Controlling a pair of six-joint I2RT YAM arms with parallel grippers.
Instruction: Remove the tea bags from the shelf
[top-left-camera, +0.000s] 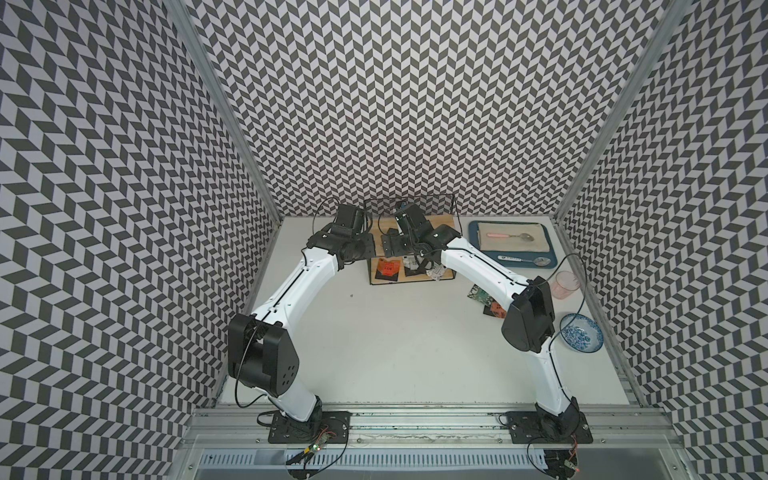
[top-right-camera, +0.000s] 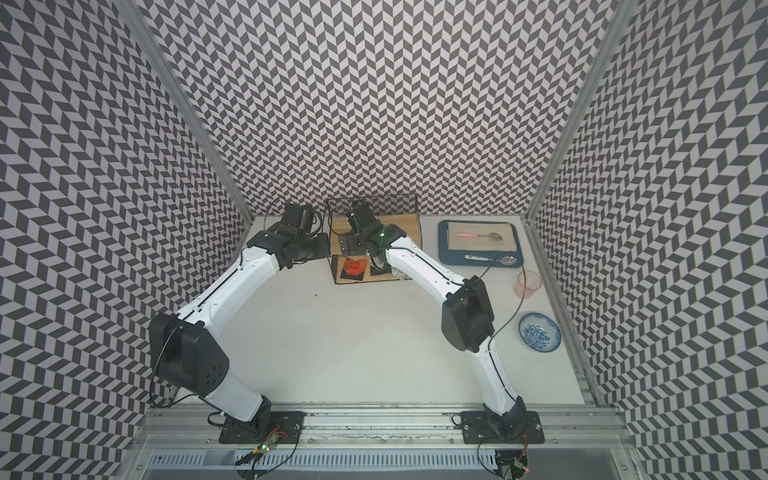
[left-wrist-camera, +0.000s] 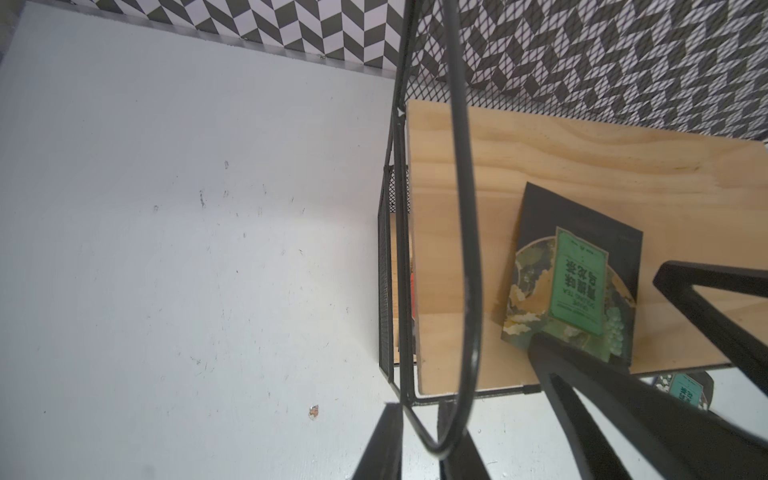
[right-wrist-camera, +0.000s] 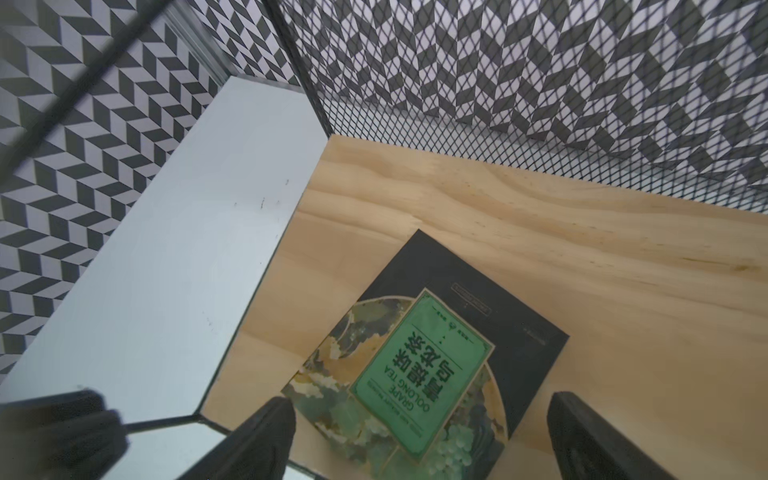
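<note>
The black wire shelf with wooden boards (left-wrist-camera: 448, 240) stands at the back. On its upper board lies a dark tea bag with a green label (right-wrist-camera: 424, 372). Its lower tier holds an orange tea bag (top-left-camera: 387, 269) and paler ones (top-left-camera: 436, 273), partly covered by the right arm. My left gripper is shut on the shelf's front corner wire at the left. Over the upper board, my right gripper stands open, its fingers on either side of the green-labelled bag; contact with it cannot be told.
A green tea bag (top-left-camera: 481, 294) and an orange-and-black one (top-left-camera: 495, 309) lie on the table right of the shelf. Farther right are a blue tray (top-right-camera: 452, 257) with spoons, a pink glass (top-right-camera: 527, 284) and a blue patterned bowl (top-right-camera: 540, 332). The front middle is clear.
</note>
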